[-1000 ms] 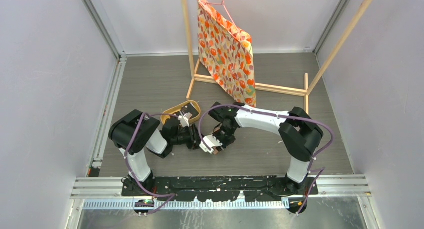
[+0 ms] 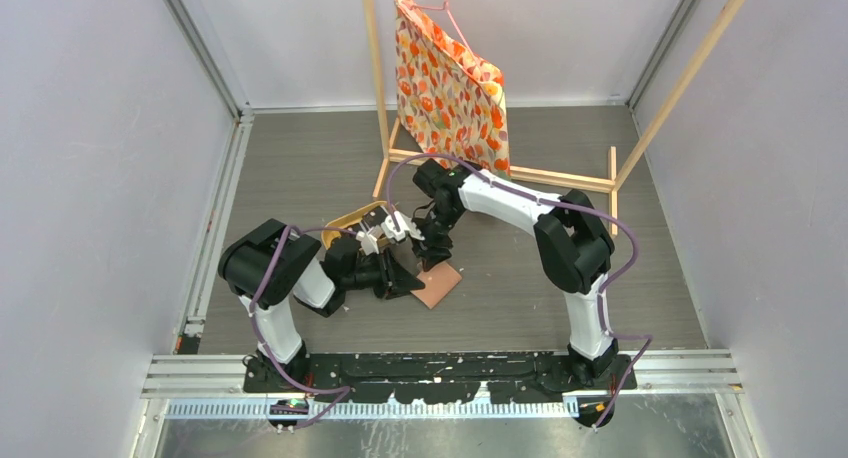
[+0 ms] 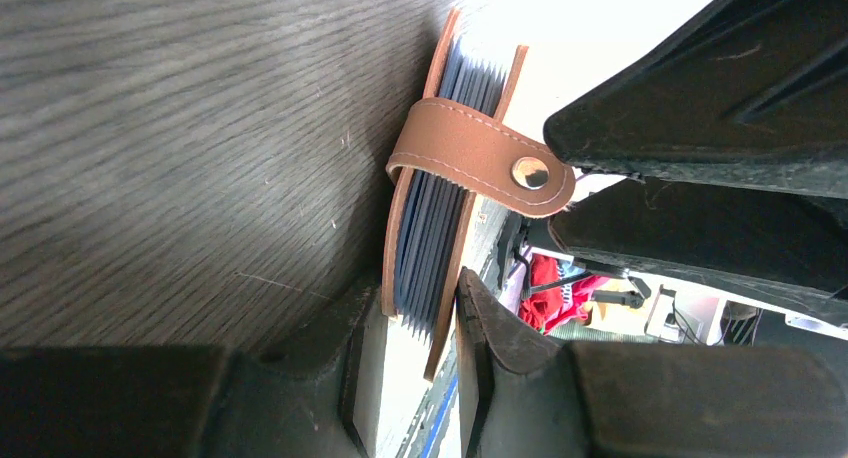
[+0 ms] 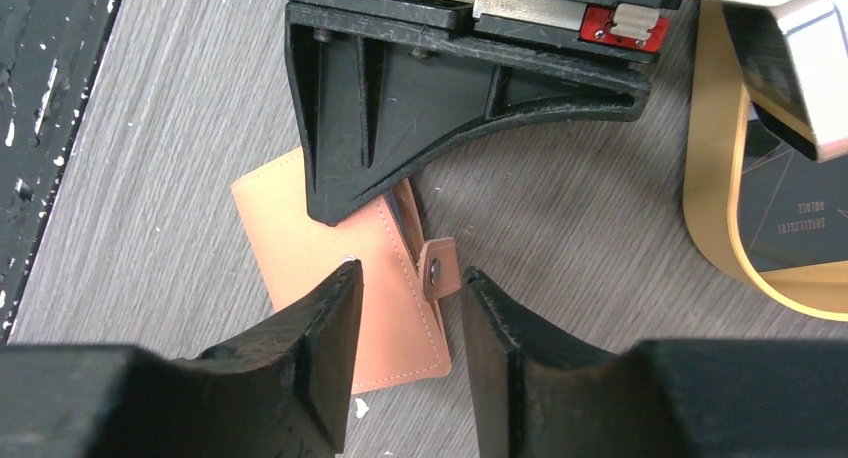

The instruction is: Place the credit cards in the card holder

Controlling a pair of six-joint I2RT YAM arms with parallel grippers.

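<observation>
A tan leather card holder [image 2: 438, 286] with strap, snap and several clear sleeves lies on the floor; in the left wrist view it is seen edge-on [image 3: 468, 158]. My left gripper is shut on its edge. In the right wrist view my right gripper stands part open above the holder [image 4: 340, 308], its fingertips apart around the strap tab, which appears below them. A yellow tray [image 4: 712, 178] with dark cards [image 4: 795, 218] sits beside the grippers.
A wooden frame [image 2: 560, 179] with an orange patterned cloth [image 2: 445, 98] stands behind the arms. The floor [image 2: 650, 278] to the right is clear.
My right arm has moved up and leftward in the top view toward the tray, uncovering more of the holder. The cloth's lower part is now hidden behind it. My left arm looks still.
</observation>
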